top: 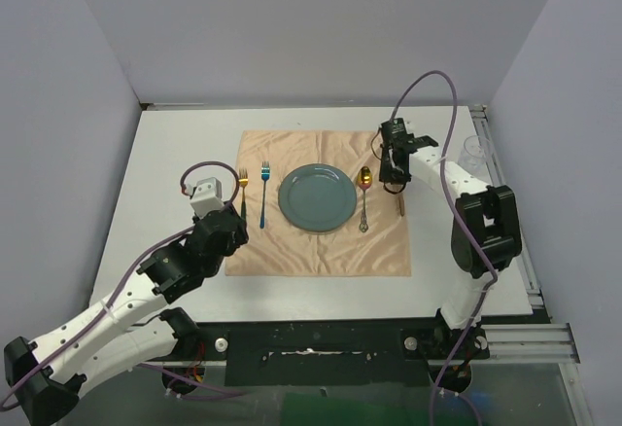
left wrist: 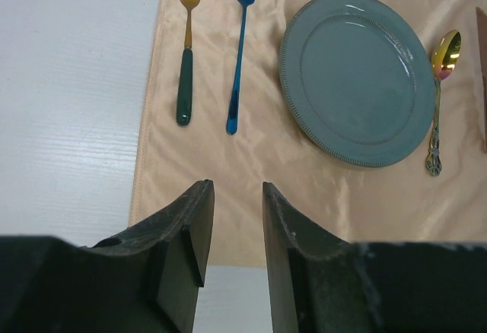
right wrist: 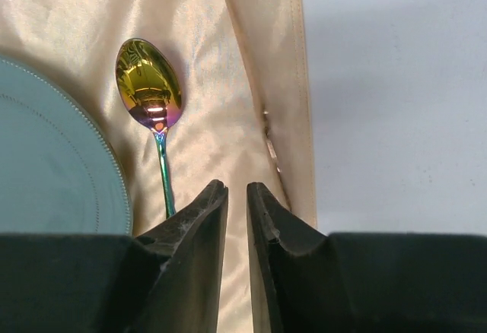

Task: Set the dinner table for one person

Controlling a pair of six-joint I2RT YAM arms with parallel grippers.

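A grey-green plate (top: 318, 197) lies mid-placemat. To its left are a gold fork with a dark handle (left wrist: 186, 52) and a blue fork (left wrist: 240, 44). A shiny spoon (right wrist: 150, 86) rests at its right. Beyond the spoon, near the cloth's right edge, a thin knife (top: 401, 204) lies partly under my right gripper; in the right wrist view only a narrow, partly shiny strip shows. Slightly parted, the right fingers hold nothing visible. My left gripper is open and empty above the cloth's lower left part.
The peach placemat (top: 282, 259) covers the middle of the white table (top: 175, 154). Clear glassware (top: 473, 154) stands at the right, beyond the right forearm. Bare table lies to the left. Walls close off the back and sides.
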